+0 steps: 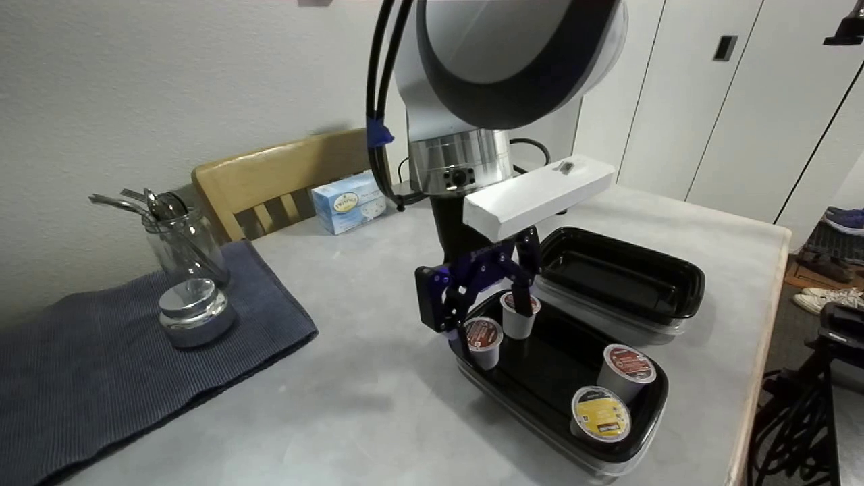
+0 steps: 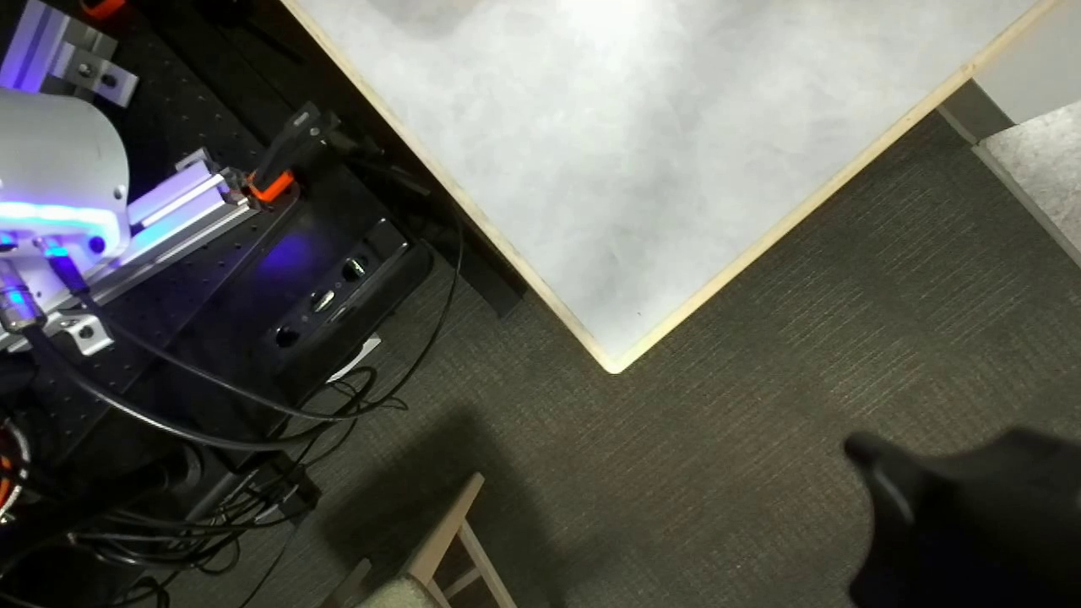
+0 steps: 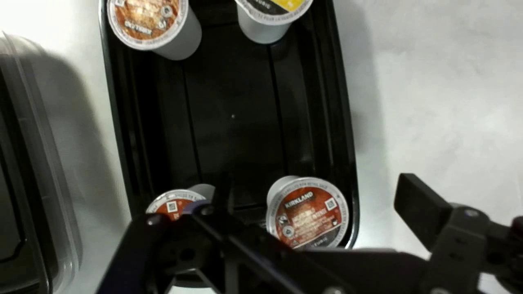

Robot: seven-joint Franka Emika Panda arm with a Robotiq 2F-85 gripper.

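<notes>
Several coffee pods stand in a black tray (image 1: pixel 559 376). At its left end are two red-brown-topped pods, the nearer one (image 1: pixel 484 333) and the farther one (image 1: pixel 519 322). My gripper (image 1: pixel 494 322) is open above that end, with one finger in front of the farther pod and the other at the left side of the nearer pod in this view. From the wrist, the nearer pod (image 3: pixel 309 215) appears between the spread fingers, while the farther pod (image 3: pixel 177 201) is partly covered by the left finger. A yellow-topped pod (image 1: pixel 600 414) and another red-topped pod (image 1: pixel 628 368) occupy the opposite end. No grip on any pod shows.
An empty black container (image 1: pixel 624 271) lies behind the tray. To the left, a blue mat (image 1: pixel 105 356) holds a lidded jar (image 1: pixel 194 312) and a glass of cutlery (image 1: pixel 185 243). A tea box (image 1: pixel 349 201) stands at the back. Bare tabletop (image 1: pixel 348 405) lies left of the tray.
</notes>
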